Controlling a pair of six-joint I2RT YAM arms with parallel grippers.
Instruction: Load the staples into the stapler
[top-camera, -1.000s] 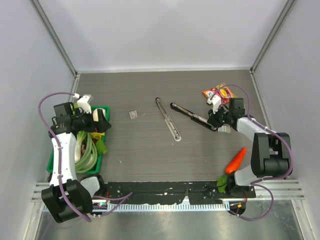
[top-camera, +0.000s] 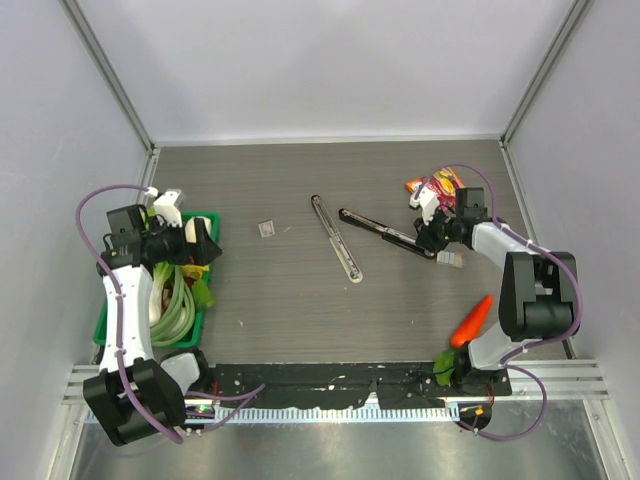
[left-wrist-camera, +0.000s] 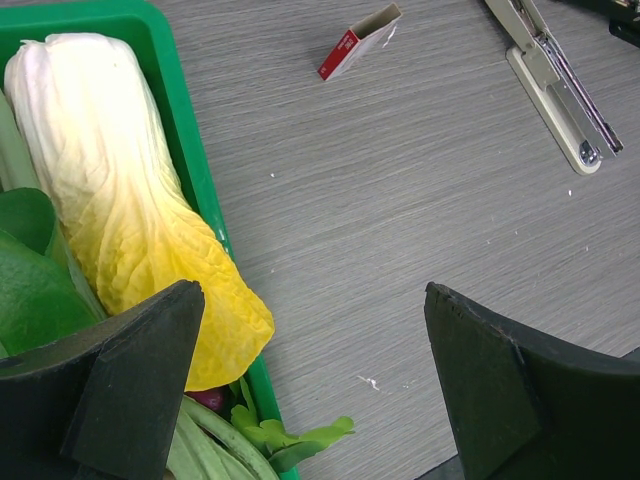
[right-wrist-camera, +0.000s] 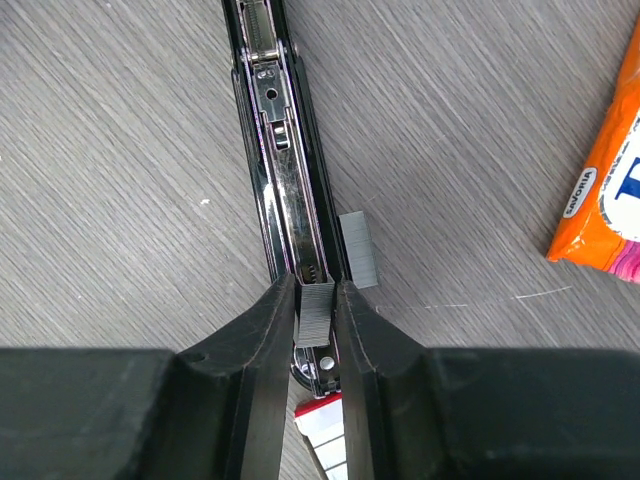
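The black stapler (top-camera: 385, 230) lies opened out on the table at right, its metal channel (right-wrist-camera: 292, 190) exposed in the right wrist view. Over the channel's near end is a grey strip of staples (right-wrist-camera: 315, 315), between the fingertips of my right gripper. Those fingers stand close on both sides of the strip; whether they press on it I cannot tell. A second staple strip (right-wrist-camera: 358, 250) lies beside the stapler. Partly hidden by the fingers is a red and white box (right-wrist-camera: 322, 432). My left gripper is open and empty, over the green basket's edge.
A white stapler (top-camera: 337, 240) lies mid-table, with a small box (top-camera: 266, 229) to its left. The green basket (left-wrist-camera: 190, 130) holds vegetables. An orange snack bag (top-camera: 440, 183) is behind my right gripper; a carrot (top-camera: 471, 321) lies nearer the front.
The right forearm has shifted slightly left, and the black stapler has moved a touch with it. The left arm is unmoved.
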